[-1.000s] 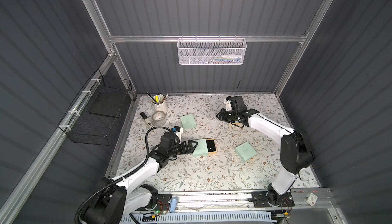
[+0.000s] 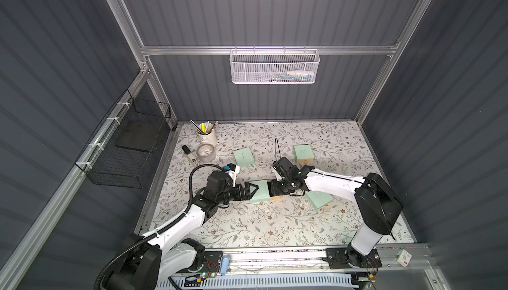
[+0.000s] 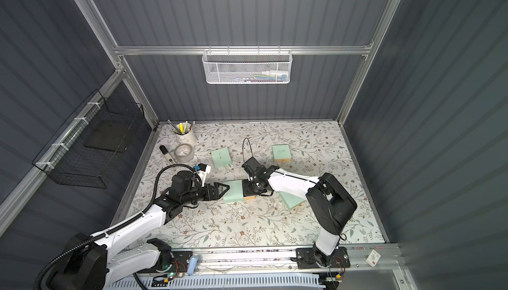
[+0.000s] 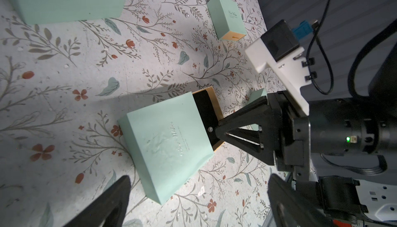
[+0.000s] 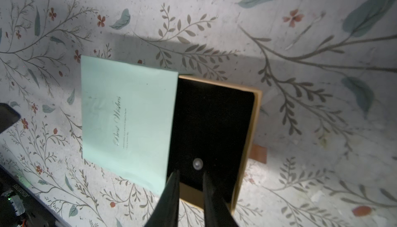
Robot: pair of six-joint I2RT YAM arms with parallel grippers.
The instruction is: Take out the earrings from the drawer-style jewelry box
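The mint-green jewelry box [image 5: 128,119] lies on the table with its drawer [image 5: 215,119] pulled out to the right, showing a black pad. One small pearl earring [image 5: 197,163] sits on the pad; no second one shows. My right gripper points at the drawer, its fingertips a narrow gap apart near the pearl. Whether they touch or hold anything is unclear. In the left wrist view the pearl [image 4: 210,129] lies right beside the right gripper's tips [image 4: 219,128]. My left gripper [image 2: 253,190] is open at the box's left part, its fingers wide apart.
Other mint-green boxes stand at the back left [image 2: 244,156], the back right [image 2: 303,153] and under the right forearm [image 2: 319,199]. A tape roll [image 2: 205,152] and pen cup [image 2: 208,134] are at the left rear. The front table area is clear.
My right gripper has come from the back right box down and left to the open drawer, now covering part of it. The left arm and the jewelry box have stayed put.
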